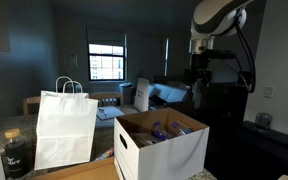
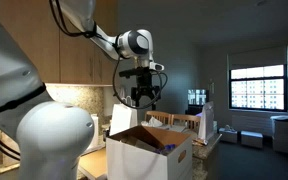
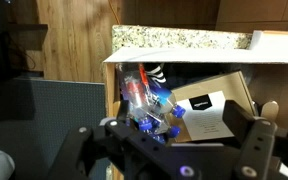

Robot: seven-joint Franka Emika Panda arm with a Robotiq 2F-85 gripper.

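Note:
High above a white open-topped box (image 1: 164,158) hangs my gripper (image 1: 197,82), pointing down with clear air below it. In the wrist view the dark fingers (image 3: 240,128) stand apart at the lower edge, so the gripper is open with nothing visible between them. Inside the box lie clear plastic items (image 3: 136,92) with blue parts, crowded on the left. Beside them is a brown carton (image 3: 219,95) bearing a white label (image 3: 205,116). A light brown rounded item (image 3: 269,111) shows at the right. My gripper hides the box's near part.
A white paper bag stands left of the box, beside a dark jar (image 1: 15,152) with a light brown lid. The box walls rise around its contents. Wooden cabinets (image 2: 74,60) line the wall behind the arm.

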